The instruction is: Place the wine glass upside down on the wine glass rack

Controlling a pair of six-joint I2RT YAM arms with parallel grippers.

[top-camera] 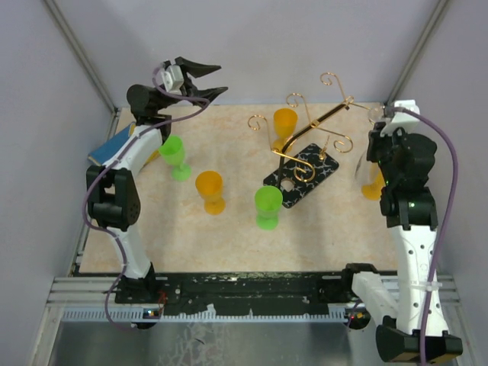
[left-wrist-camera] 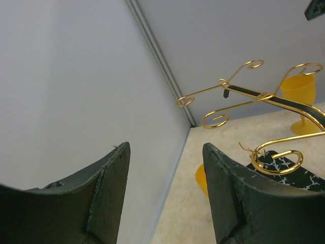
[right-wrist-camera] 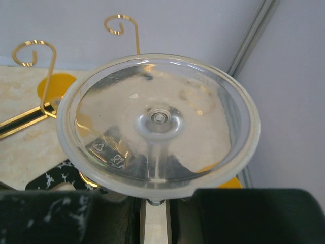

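A clear wine glass (right-wrist-camera: 193, 132) is held in my right gripper (top-camera: 381, 137) at the right of the table; in the right wrist view its wide round foot faces the camera, above the shut fingers. The gold wine glass rack (top-camera: 335, 110) with curled hooks stands on a black marbled base (top-camera: 320, 171), just left of that gripper; in the left wrist view its hooks (left-wrist-camera: 277, 168) show at right. My left gripper (top-camera: 206, 80) is raised at the back left, part open, with nothing between its fingers.
Orange goblets (top-camera: 209, 185) (top-camera: 285, 120) and green goblets (top-camera: 173, 150) (top-camera: 268, 200) stand around the rack and left side. An orange one sits behind the right gripper. A blue object (top-camera: 110, 145) lies at far left. Walls bound both sides.
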